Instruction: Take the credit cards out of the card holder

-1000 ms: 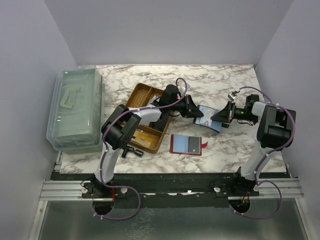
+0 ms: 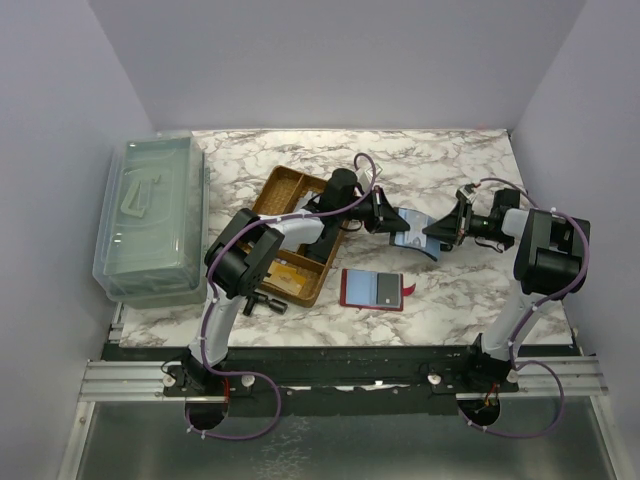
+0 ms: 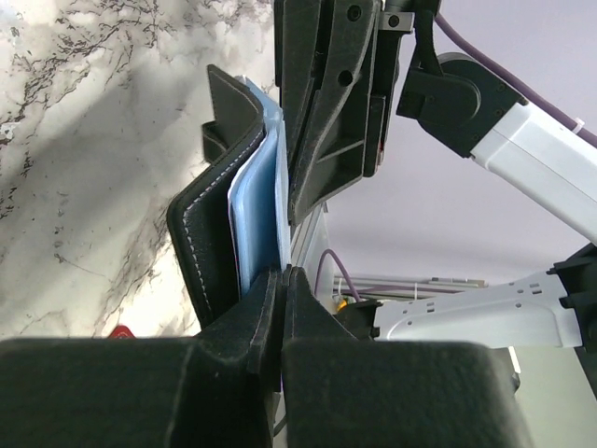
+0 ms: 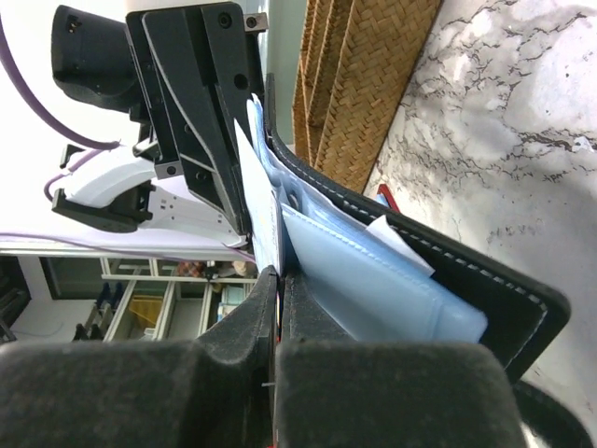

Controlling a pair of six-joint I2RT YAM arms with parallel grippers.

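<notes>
A black card holder [image 3: 210,243] with white stitching and light-blue sleeves [image 2: 413,230] [image 3: 252,215] [image 4: 373,289] is spread between my two grippers. My left gripper [image 2: 390,222] is shut at one edge of the sleeves, apparently pinching it. My right gripper [image 2: 446,228] is shut at the opposite side, its tips against a thin blue layer; whether anything is between them is unclear. A white piece [image 4: 396,245] pokes out among the sleeves; whether it is a card cannot be told.
A wicker tray [image 2: 280,185] lies left of the holder. A flat red-edged item [image 2: 372,288] with blue and grey panels lies in front. A lidded clear box [image 2: 150,220] fills the far left. Bare marble shows behind the holder.
My right gripper and the holder have shifted very slightly, with the sleeves' outline a little changed. The left arm is nearly unchanged.
</notes>
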